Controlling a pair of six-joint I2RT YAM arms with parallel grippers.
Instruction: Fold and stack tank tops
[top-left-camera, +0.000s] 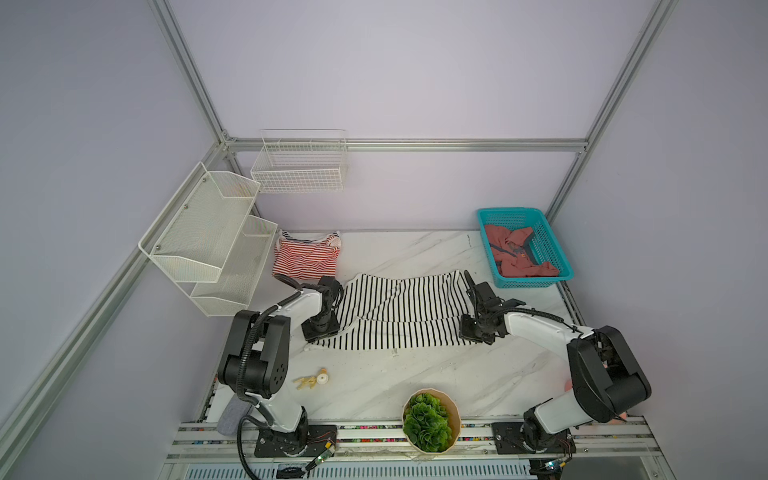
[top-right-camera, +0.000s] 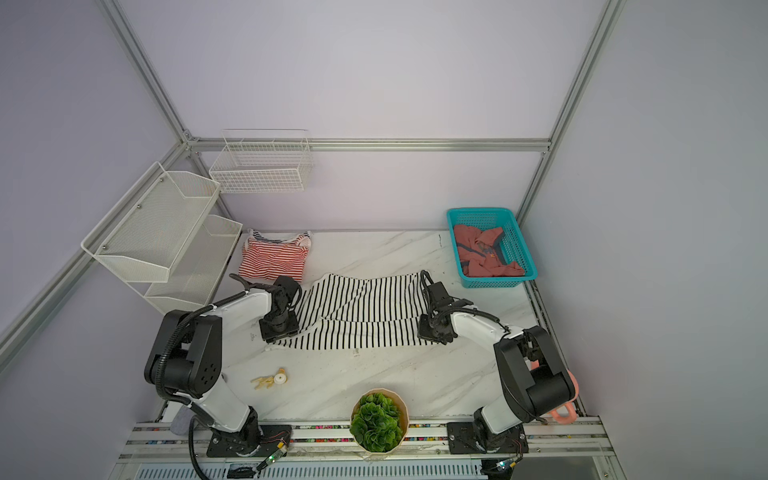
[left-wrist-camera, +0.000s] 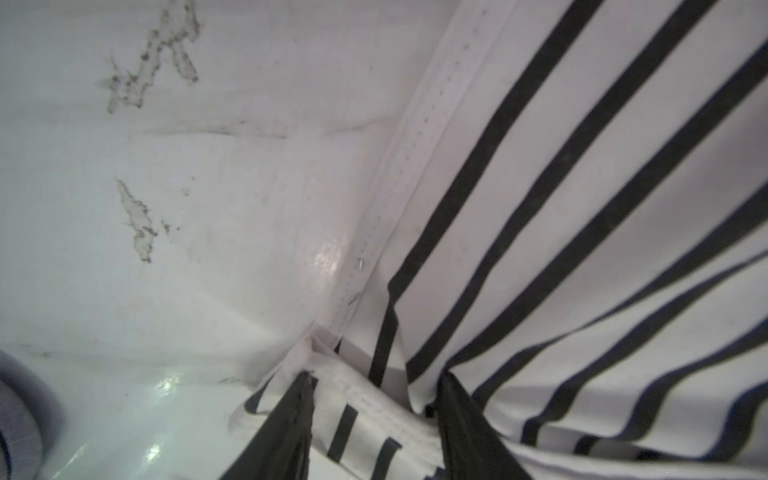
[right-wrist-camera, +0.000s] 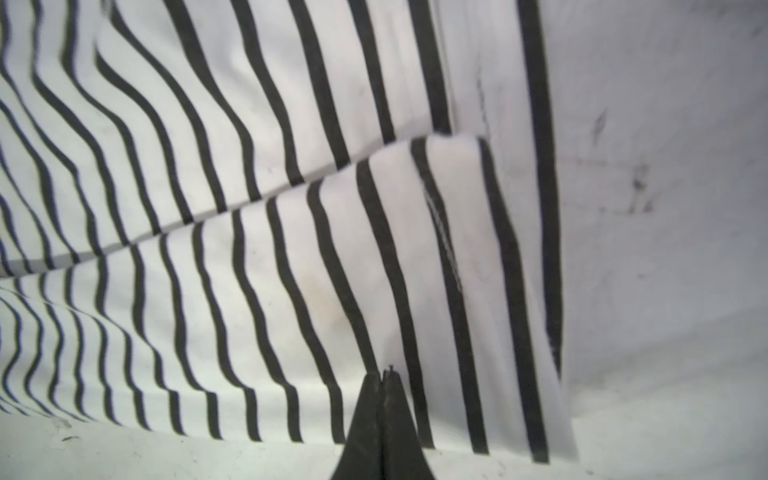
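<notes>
A white tank top with black stripes (top-left-camera: 408, 300) lies spread across the middle of the table, its front part doubled over in a band. My left gripper is at its front left corner. The left fingers (left-wrist-camera: 280, 436) stand apart, with a crumpled fold of the cloth (left-wrist-camera: 352, 388) between them. At the front right corner, my right gripper is shut, its tips over the striped band close to the hem; no cloth shows between them. A red-striped folded top (top-left-camera: 306, 257), with some black-striped cloth at its back edge, lies at the back left.
A teal basket (top-left-camera: 489, 248) holding reddish cloth (top-left-camera: 524, 254) stands at the back right. White mesh shelves (top-left-camera: 200, 232) hang at left. A small tan object (top-left-camera: 312, 378) and a pot of green leaves (top-left-camera: 428, 421) are in front. At the table front centre is the pot of green leaves.
</notes>
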